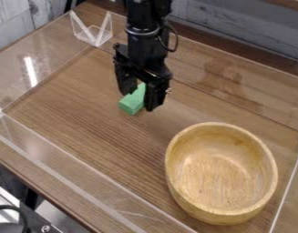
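Observation:
The black robot arm reaches down from the top centre, and its gripper (142,84) is open, low over a small green block (131,104) on the wooden table. The fingers are around or just over the block's upper right end, which they partly hide; whether they touch it is unclear.
A large pale yellow oval bowl (221,173) sits at the lower right. A white wire or plastic object (93,31) is at the upper left. The table's left and centre are mostly bare wood (78,136).

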